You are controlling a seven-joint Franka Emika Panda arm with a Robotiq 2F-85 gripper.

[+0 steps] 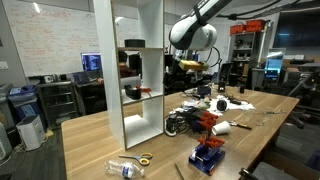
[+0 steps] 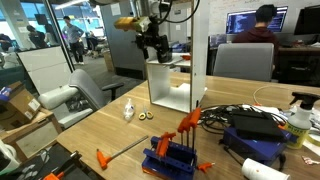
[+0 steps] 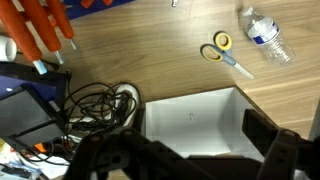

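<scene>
My gripper is open in the wrist view, its dark fingers [image 3: 266, 132] spread apart with nothing between them. Below it lies the white interior of a shelf unit [image 3: 190, 115]. From exterior view 2 the black gripper [image 2: 152, 50] hangs high, close to the white shelf unit [image 2: 163, 96]. Scissors with yellow handles [image 3: 218, 46] lie on the wooden table beside a clear bottle [image 3: 266, 32]. In exterior view 1 a black round item [image 1: 134, 43] and a red-and-black item [image 1: 150, 92] sit on the shelves [image 1: 146, 106]; the fingertips cannot be made out there.
A blue rack [image 2: 172, 160] holds red-handled tools [image 2: 188, 122] near the table's front. Tangled black cables [image 3: 98, 108] lie beside the shelf unit. A spray bottle [image 2: 301, 116] and a black box [image 2: 253, 122] occupy one side. Bare wood [image 3: 150, 55] surrounds the scissors.
</scene>
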